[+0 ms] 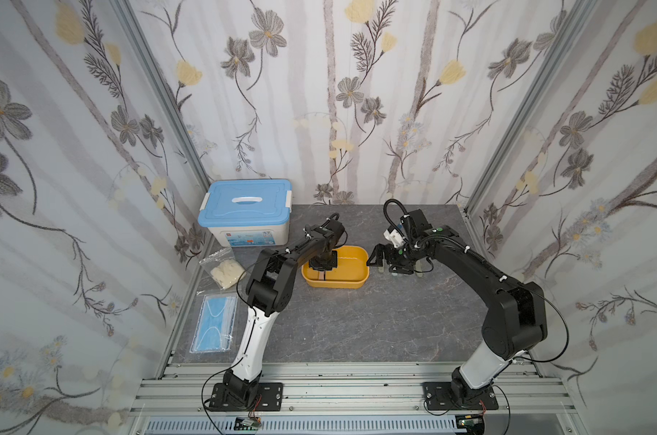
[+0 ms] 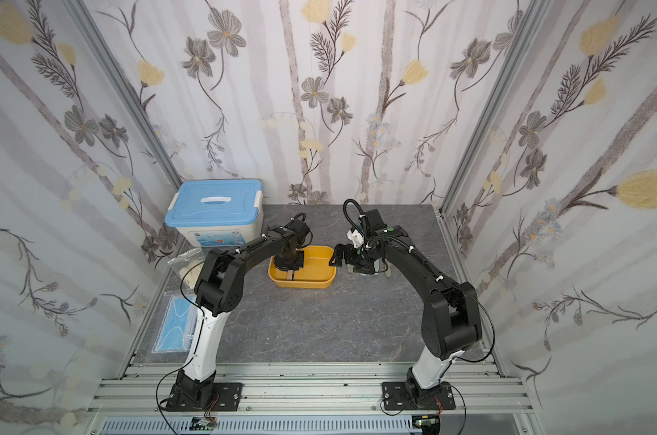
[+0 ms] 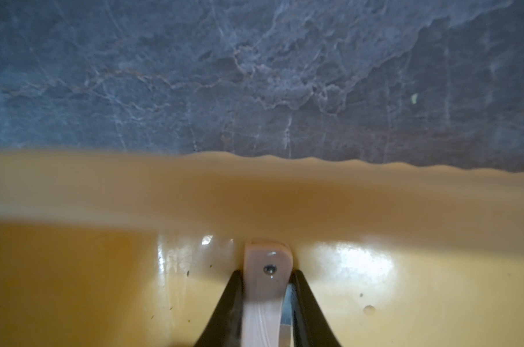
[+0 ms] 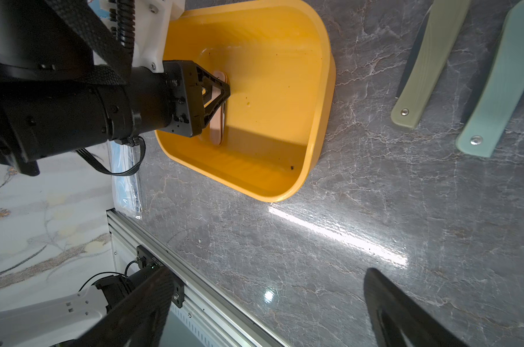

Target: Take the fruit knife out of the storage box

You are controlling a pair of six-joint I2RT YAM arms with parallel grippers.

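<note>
A pink-handled folding fruit knife (image 3: 266, 300) lies inside the yellow storage box (image 4: 315, 124), near the box's left end. My left gripper reaches down into the box and is shut on the knife, one finger against each side of the handle. In the right wrist view both ends of the knife (image 4: 216, 132) stick out past the left gripper's fingers. My right gripper hangs over the table to the right of the box, its fingers wide apart and only grey tabletop showing between them.
Four folded knives, two olive ones (image 4: 423, 75) and two mint ones (image 4: 498, 86), lie right of the box. A blue-lidded bin (image 1: 245, 206), a bag of white stuff (image 1: 225, 271) and packed masks (image 1: 213, 323) stand left. The front middle table is clear.
</note>
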